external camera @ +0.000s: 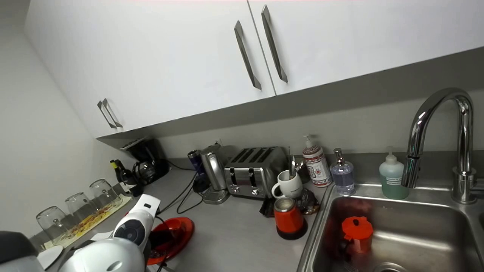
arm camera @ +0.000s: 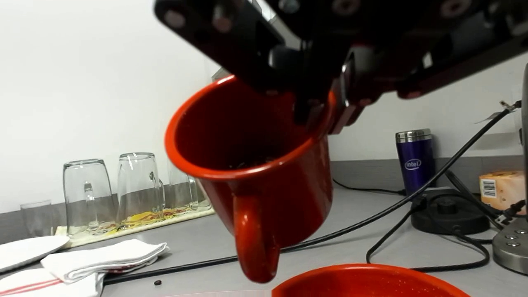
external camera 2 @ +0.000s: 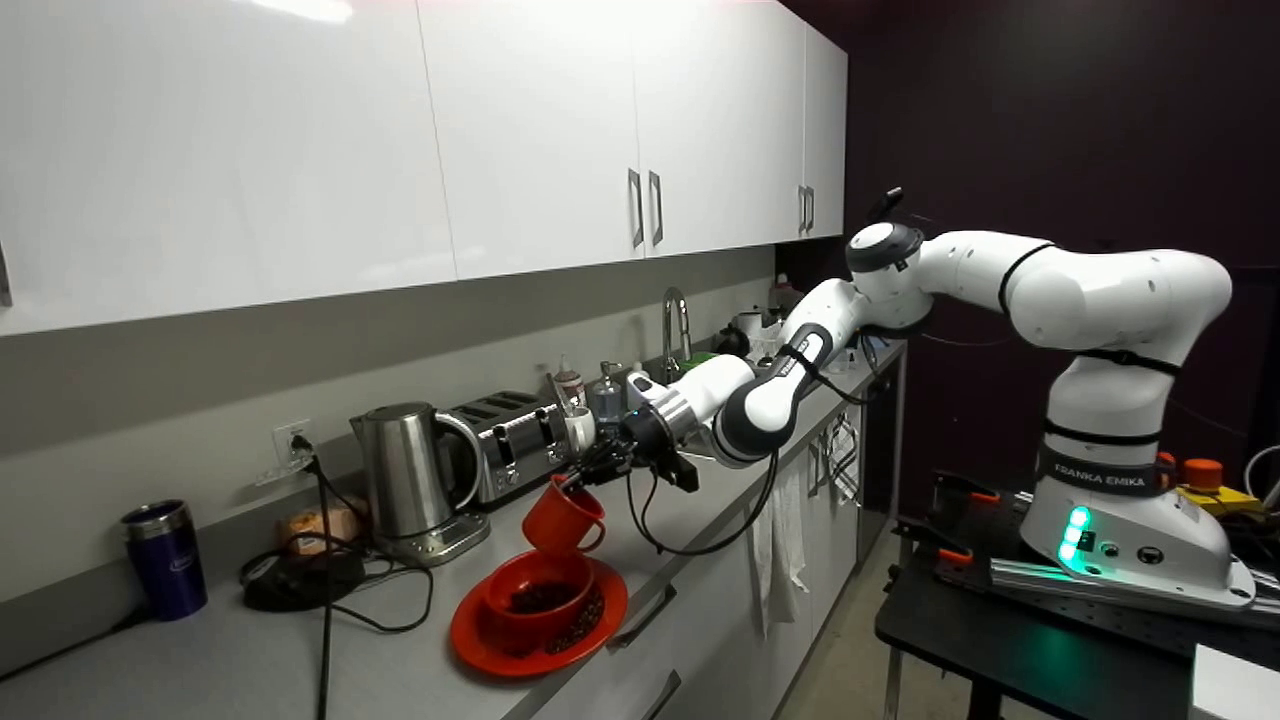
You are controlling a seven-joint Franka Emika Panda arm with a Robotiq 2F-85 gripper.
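A red mug [arm camera: 277, 198] is tilted in the air, its handle hanging low, with my gripper shut on its rim. Something dark lies deep inside the mug, too dim to make out. In exterior view 2 the mug [external camera 2: 560, 520] hangs just above a red bowl [external camera 2: 535, 614], which holds dark bean-like bits. The bowl rests on a red plate [external camera 2: 471, 642], where more dark bits lie at the right side. At the bottom of the wrist view only part of a red rim [arm camera: 366, 273] shows. In exterior view 1 the arm hides the gripper.
A steel kettle [external camera 2: 405, 480] and a toaster [external camera 2: 510, 444] stand behind the plate. Black cables [arm camera: 346, 230] run across the counter. Glass mugs [arm camera: 89, 195] and folded white towels [arm camera: 106, 257] lie farther along. Near the sink stands a red-orange container [external camera: 288, 219].
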